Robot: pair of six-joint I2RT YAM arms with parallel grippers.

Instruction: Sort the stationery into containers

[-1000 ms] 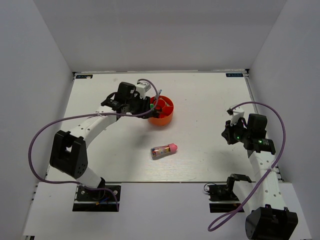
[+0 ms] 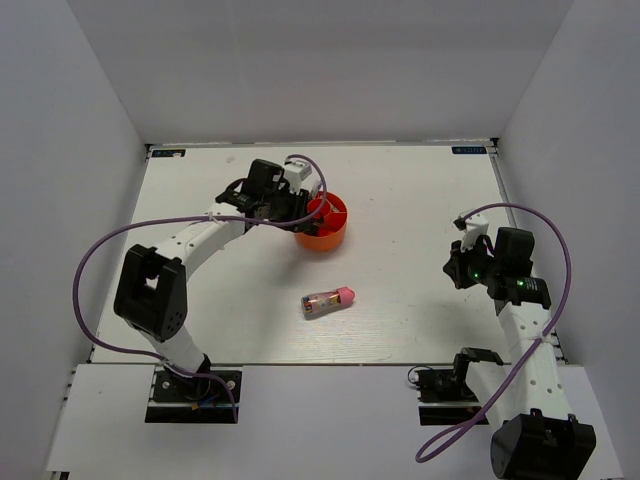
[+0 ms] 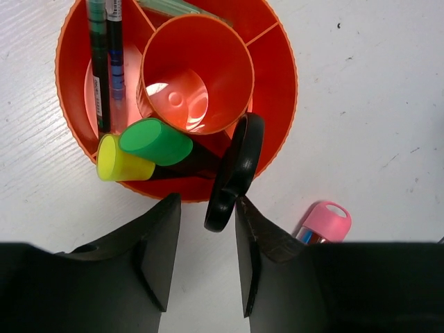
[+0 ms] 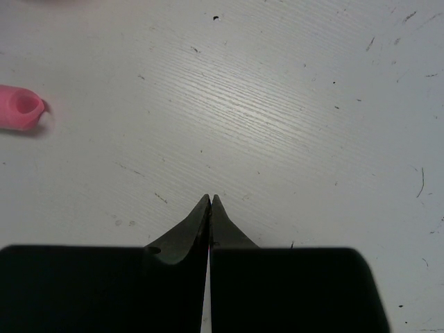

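Observation:
The round orange divided container (image 2: 327, 239) stands near the table's middle. In the left wrist view it holds a green-capped marker (image 3: 154, 141), a yellow-capped marker (image 3: 123, 159), and dark pens (image 3: 99, 69) in the left section. A black rounded object (image 3: 239, 163) leans out over the rim, its lower end between and just beyond the fingertips of my left gripper. That gripper is part open; whether the right-hand finger touches the object cannot be told. My right gripper is shut over bare table, nothing showing between its tips.
A clear case with a pink cap (image 2: 328, 301) lies in front of the container, its pink end (image 3: 326, 220) also visible by the left fingers. Most of the white table (image 2: 420, 230) is clear to the right.
My left arm has shifted slightly to the right over the container. The container, the pink-capped case and my right arm stay where they were.

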